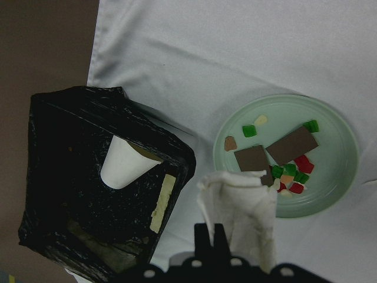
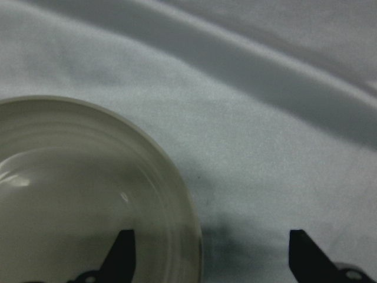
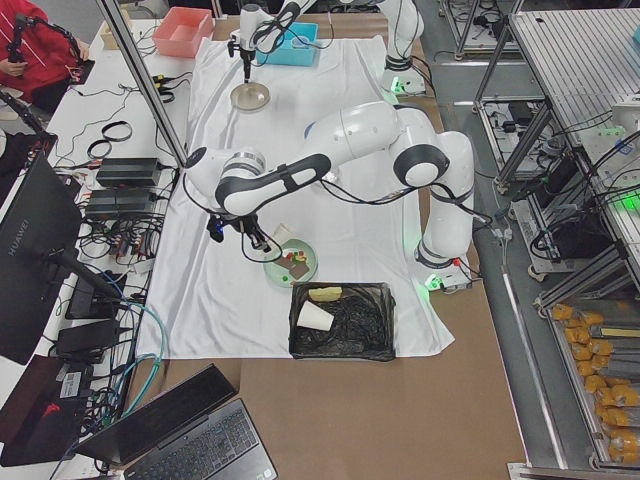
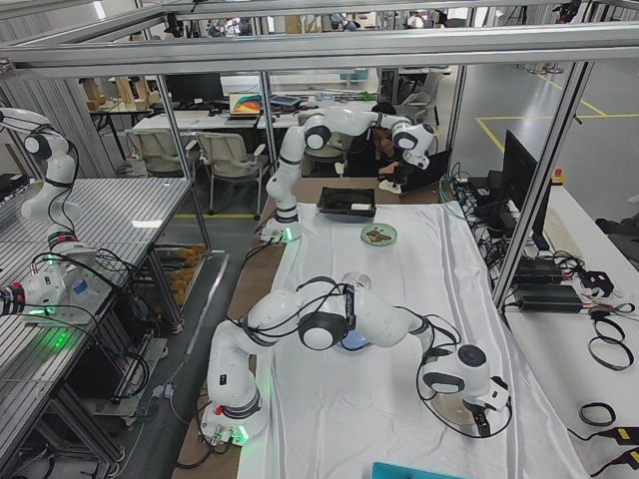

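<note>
My left gripper is shut on a crumpled white cloth or napkin (image 1: 235, 206), held above the near edge of a green plate (image 1: 312, 188) that carries brown slabs and small green, red and cream pieces. Beside the plate stands a black-lined bin (image 1: 65, 177) with a white cup (image 1: 121, 162) and a pale yellow strip (image 1: 162, 200) inside. My right gripper stands open over the rim of an empty tan plate (image 2: 70, 188), at the other end of the cloth-covered table.
A blue plate (image 4: 354, 342) lies mid-table, partly hidden by an arm. A blue basket (image 3: 287, 50) is at the far end. A laptop (image 3: 200, 430) sits beyond the bin.
</note>
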